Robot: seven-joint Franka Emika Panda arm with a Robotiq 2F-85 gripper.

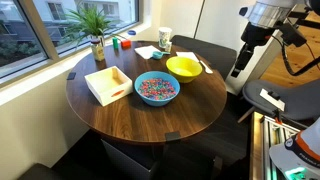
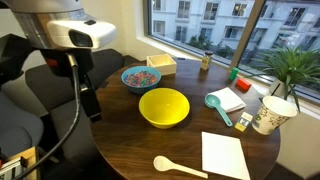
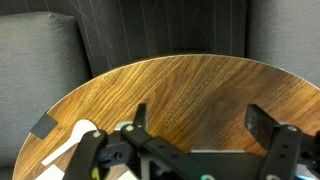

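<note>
My gripper is open, and no object shows between its fingers. In exterior view 1 it hangs high at the right, apart from the round wooden table (image 1: 125, 120). A yellow bowl (image 1: 184, 68) stands on the table next to a blue bowl (image 1: 157, 91) filled with small multicoloured pieces. Beside these sits a cream open box (image 1: 108, 86). A white spoon (image 2: 180, 167) and a white paper sheet (image 2: 225, 156) lie flat. The teal ladle (image 2: 225, 108) rests on the tabletop near the yellow bowl.
A potted plant (image 1: 92, 27), a floral cup (image 2: 271, 115) and a small red box (image 2: 242, 85) stand toward the window side. In the wrist view, a dark chair (image 3: 40, 60) borders the table edge. Bare wood is free in front of the blue bowl.
</note>
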